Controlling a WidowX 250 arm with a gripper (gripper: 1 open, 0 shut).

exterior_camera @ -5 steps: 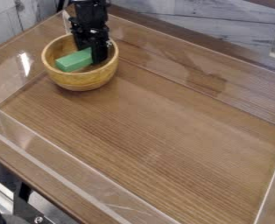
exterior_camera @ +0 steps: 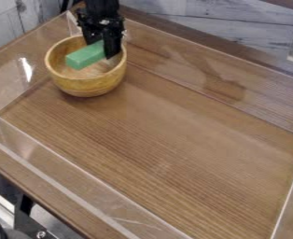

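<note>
A yellow-brown bowl [exterior_camera: 90,82] sits at the upper left of the wooden table. My black gripper [exterior_camera: 105,47] reaches down into it from the top, shut on a green block [exterior_camera: 82,56], which is held tilted over the bowl's back part. The fingers are dark and partly hard to make out.
The wooden table [exterior_camera: 187,149] is bare across the middle and right. A pale marbled wall runs along the back, and cables show at the lower left edge beyond the table.
My gripper has risen slightly with the green block, which has moved up from lower in the bowl toward its back.
</note>
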